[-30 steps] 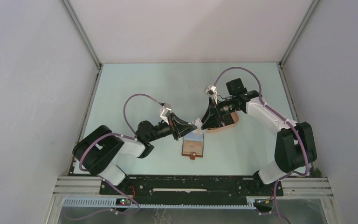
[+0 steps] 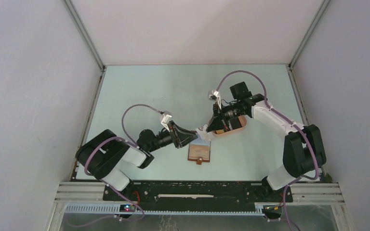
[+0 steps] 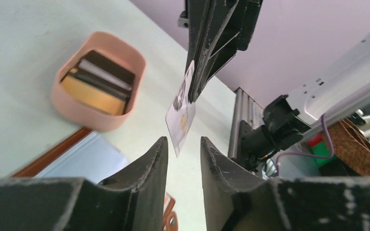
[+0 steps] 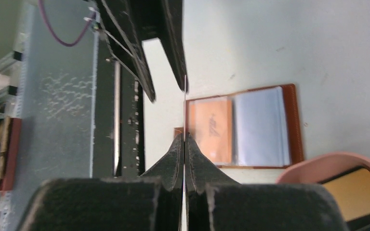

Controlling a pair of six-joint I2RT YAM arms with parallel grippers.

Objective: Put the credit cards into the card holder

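Note:
A pale card (image 3: 180, 113) is pinched in my right gripper (image 2: 208, 129), which is shut on it. The right wrist view shows this card edge-on, as a thin line rising from the fingertips. My left gripper stands open, with the card's free end between or just beyond its fingertips; whether they touch cannot be told. The brown card holder (image 2: 199, 152) lies spread open on the table beneath both grippers, its clear sleeve (image 4: 261, 126) and tan side (image 4: 212, 130) facing up.
A pink container (image 3: 58, 98) holds several cards, among them a gold one (image 4: 359, 195) and dark ones (image 3: 108, 66). It stands beyond the holder, under the right arm. The table (image 2: 154, 86) is bare at the back and left.
My left gripper has drawn back slightly to the left and down in the top view, away from the card. The right gripper has shifted a little left, the card with it.

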